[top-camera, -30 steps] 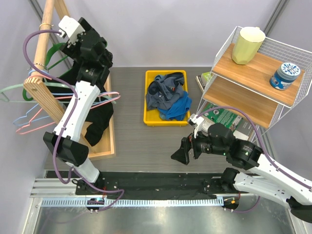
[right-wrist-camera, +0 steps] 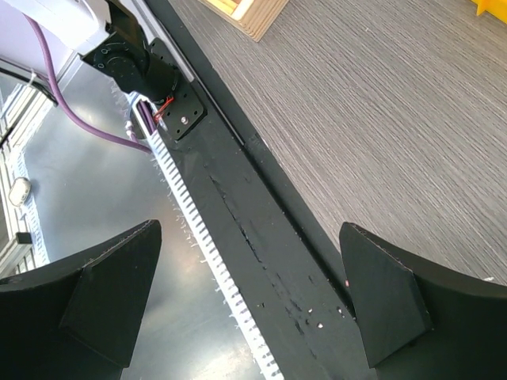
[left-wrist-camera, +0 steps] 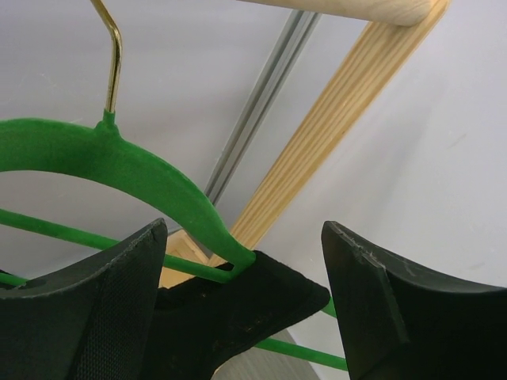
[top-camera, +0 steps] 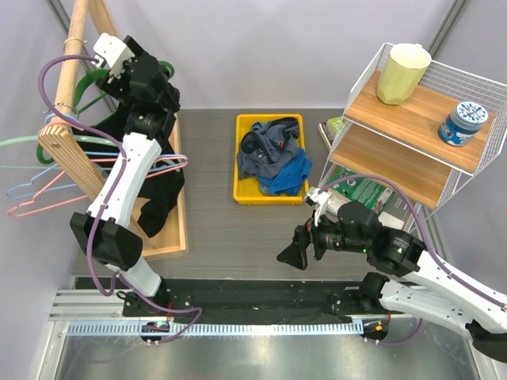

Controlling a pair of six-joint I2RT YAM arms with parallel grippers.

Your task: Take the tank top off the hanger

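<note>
The black tank top (top-camera: 162, 194) hangs on the rack at the left of the top view, partly covered by my left arm. In the left wrist view its strap (left-wrist-camera: 257, 305) lies over the end of the green hanger (left-wrist-camera: 178, 186). My left gripper stands with its fingers apart. The strap and the hanger's end show in the gap, and the fingers do not pinch them visibly. From above, its fingertips are hidden by the arm. My right gripper is open and empty, far from the rack over the floor's front right.
Other hangers, including a pink hanger (top-camera: 47, 210), crowd the wooden rack (top-camera: 75, 158). A yellow bin (top-camera: 245, 198) with grey and blue clothes stands mid-floor. At the right is a shelf unit (top-camera: 420, 150) with a cup and a jar. Grey floor between is clear.
The left gripper has shifted slightly left and toward the front in the top view. The pink and blue hangers have swung a little to the left. My right arm looks nearly still.
</note>
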